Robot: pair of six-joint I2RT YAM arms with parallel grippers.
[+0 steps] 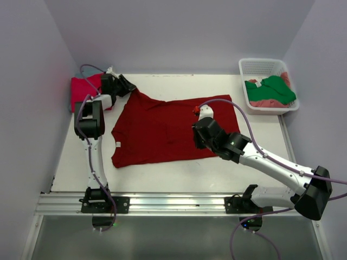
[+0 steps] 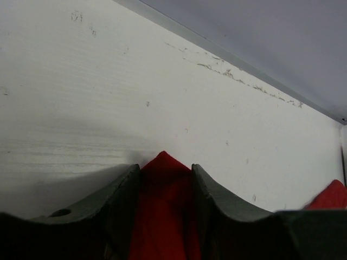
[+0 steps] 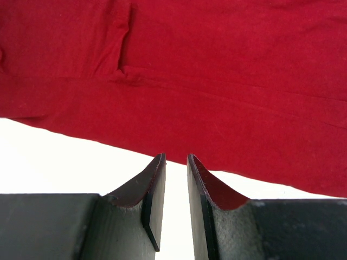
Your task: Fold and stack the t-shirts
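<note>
A red t-shirt [image 1: 152,135] lies spread across the table, one corner reaching to the back left. My left gripper [image 1: 127,86] is at that corner; in the left wrist view its parted fingers [image 2: 122,200] stand either side of a red fabric tip [image 2: 165,170], part open. My right gripper hangs over the shirt's front edge, its fingertips slightly apart with nothing seen held between them. A folded brighter red garment [image 1: 81,92] lies at the back left, partly under the left arm.
A white basket [image 1: 246,108] holding green [image 1: 274,91] and pink clothes stands at the back right. Bare white table [image 1: 179,176] shows along the front and back. Walls bound the sides and rear.
</note>
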